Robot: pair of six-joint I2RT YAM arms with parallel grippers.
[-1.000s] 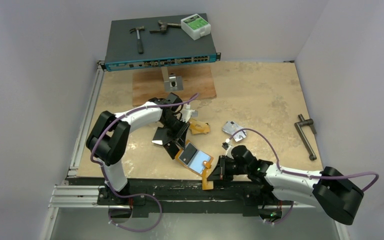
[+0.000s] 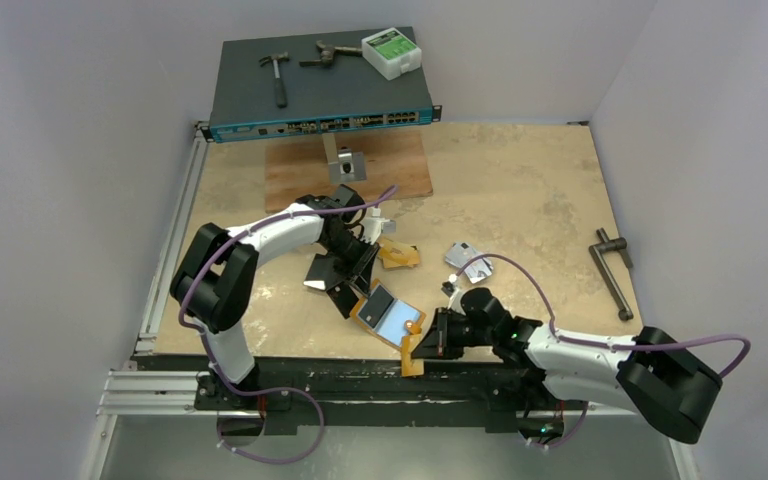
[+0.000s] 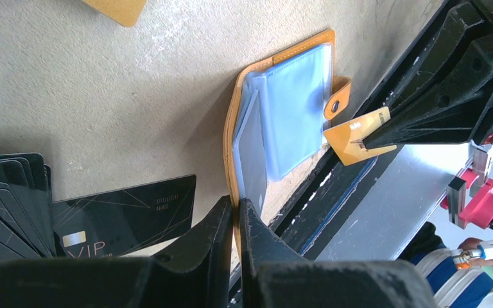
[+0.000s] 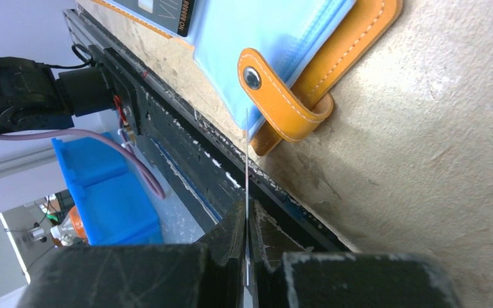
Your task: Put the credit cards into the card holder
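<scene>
The tan card holder (image 2: 388, 312) lies open near the table's front edge, clear blue sleeves showing. A black card (image 4: 178, 11) is in one part of it. My left gripper is shut on the holder's edge, with the tan cover and sleeves between its fingers. Pinched in my right gripper is a gold card, seen edge-on in the right wrist view. The card's tip is close to the sleeve corner by the snap strap (image 4: 279, 96); whether they touch I cannot tell.
Fanned black cards (image 3: 6, 199) and a VIP card (image 3: 131, 215) lie beside the left gripper. Gold cards (image 2: 398, 254) and silver cards (image 2: 468, 260) rest farther back. A metal tool (image 2: 612, 272) lies far right. The table's right middle is clear.
The right gripper and its gold card have shifted slightly left in the top view. My left arm and the card holder look unmoved.
</scene>
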